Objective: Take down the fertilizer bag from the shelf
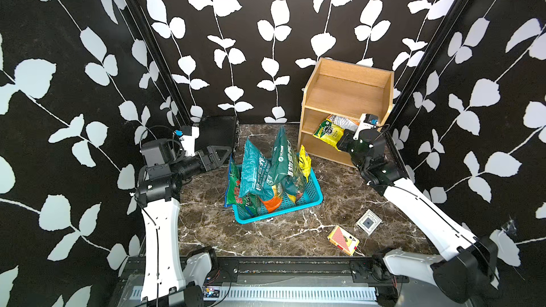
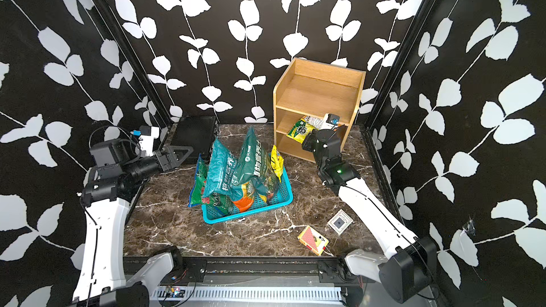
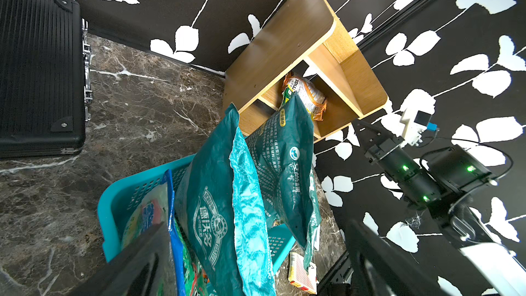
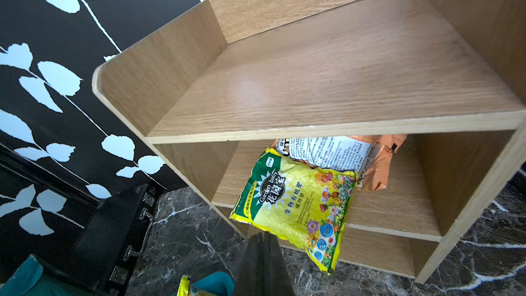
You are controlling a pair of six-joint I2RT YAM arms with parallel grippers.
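A yellow fertilizer bag (image 4: pixel 290 202) lies at the front of the wooden shelf's (image 4: pixel 339 65) middle compartment, hanging over the edge, with an orange-and-white bag (image 4: pixel 328 150) behind it. My right gripper is shut, its fingertips just below and in front of the yellow bag's lower edge, with nothing visible between them. In both top views it is at the shelf's front. My left gripper (image 1: pixel 219 156) hangs at the left above the table, beside the crowded basket, away from the shelf; its fingertips look parted, with nothing between them.
A blue basket (image 1: pixel 275 213) full of upright fertilizer bags stands mid-table, left of the shelf. A black case (image 3: pixel 38 65) lies at the back left. A small box (image 1: pixel 343 240) and a square item (image 1: pixel 368 221) lie at the front right. Bare marble surrounds them.
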